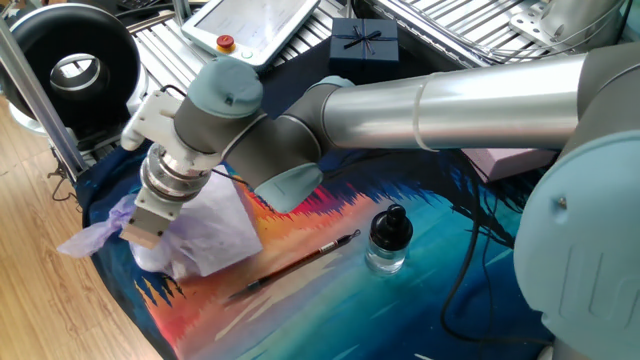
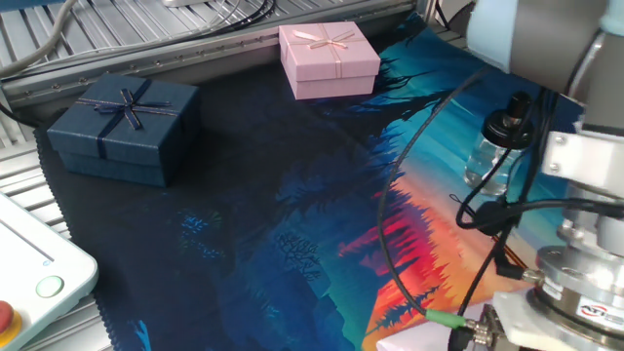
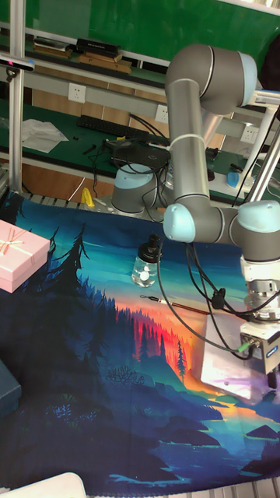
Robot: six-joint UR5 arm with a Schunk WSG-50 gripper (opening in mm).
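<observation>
A pale lavender box [image 1: 228,225] lies at the left end of the printed cloth, with a thin, crumpled lavender cloth [image 1: 98,235] bunched at its left side. My gripper [image 1: 140,240] points down over the place where the lavender cloth meets the box. Its fingertips are hidden by its own body and by the fabric, so whether it pinches the fabric does not show. From the third exterior view, the box [image 3: 232,361] is partly behind the gripper body and cables. In the second exterior view only a corner of the box [image 2: 429,339] shows beside the wrist.
Right of the box lie a slim brush [image 1: 300,267] and an upright clear bottle [image 1: 387,258] with a black dropper cap. A dark blue gift box [image 2: 127,132] and a pink one [image 2: 330,60] stand farther off. Dark cloth between them is bare. Loose cables hang by the wrist.
</observation>
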